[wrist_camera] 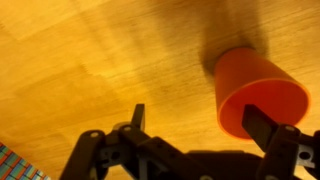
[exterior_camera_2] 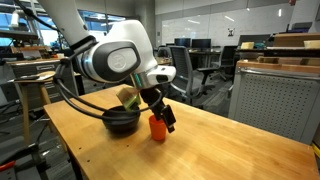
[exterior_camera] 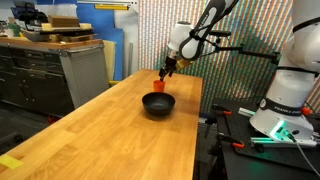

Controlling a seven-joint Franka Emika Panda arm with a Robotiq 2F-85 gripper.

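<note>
An orange-red cup (exterior_camera: pixel 158 87) stands upright on the wooden table, with a black bowl (exterior_camera: pixel 158 104) close by. My gripper is open and low over the cup. In the wrist view the cup (wrist_camera: pixel 244 75) is right of centre and looks empty. The right finger (wrist_camera: pixel 256 122) overlaps its mouth, while the left finger (wrist_camera: pixel 138 119) is outside over bare wood, so the near rim lies between them in this view. Whether either finger touches the cup I cannot tell. In exterior view 2 the arm partly covers the bowl (exterior_camera_2: pixel 121 124).
Most of the wooden table (exterior_camera: pixel 90 125) is bare, with wide free room away from the cup and bowl. My arm's white base (exterior_camera: pixel 282 118) stands beyond the table's right side. An office chair (exterior_camera_2: pixel 190 75) is behind the table.
</note>
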